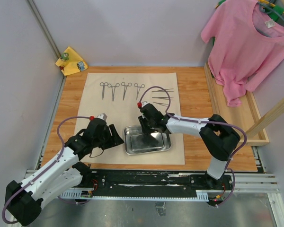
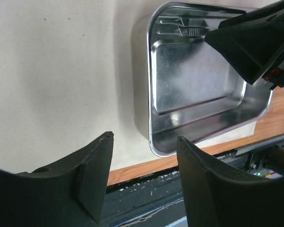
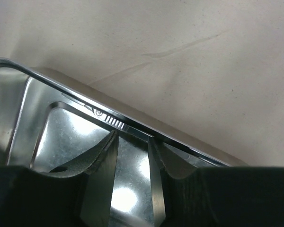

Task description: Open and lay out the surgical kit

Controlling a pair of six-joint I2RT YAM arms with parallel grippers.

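The steel tray (image 1: 147,145) lies on the paper sheet (image 1: 102,156). A small instrument lies inside along one wall, mirrored in the steel in the left wrist view; it also (image 3: 111,120) shows beside the wall in the right wrist view. My right gripper is down in the tray at that instrument, fingers close together; what is between them is unclear. My left gripper hangs just left of the tray, open and empty. Scissor-like clamps (image 1: 112,87) and slimmer instruments (image 1: 162,98) are laid out on the back of the sheet.
A wooden rack (image 1: 253,135) with a pink shirt (image 1: 241,42) stands at the right. A yellow cloth (image 1: 73,64) is at the back left. The left part of the sheet below the clamps is clear.
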